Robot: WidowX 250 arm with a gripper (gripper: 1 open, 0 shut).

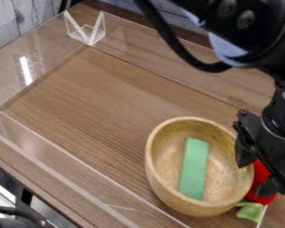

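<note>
A wooden bowl point(169, 169) holds a green rectangular block point(192, 167). Right of the bowl lies a red object point(262, 183), partly hidden behind my black gripper point(256, 176), with a pale green piece point(251, 211) below it. The gripper is at the red object by the bowl's right rim; whether its fingers touch or hold it is unclear.
The wooden table point(79, 102) is largely clear left of and behind the bowl. A transparent stand point(85, 27) is at the back left. A black cable arches over the upper right.
</note>
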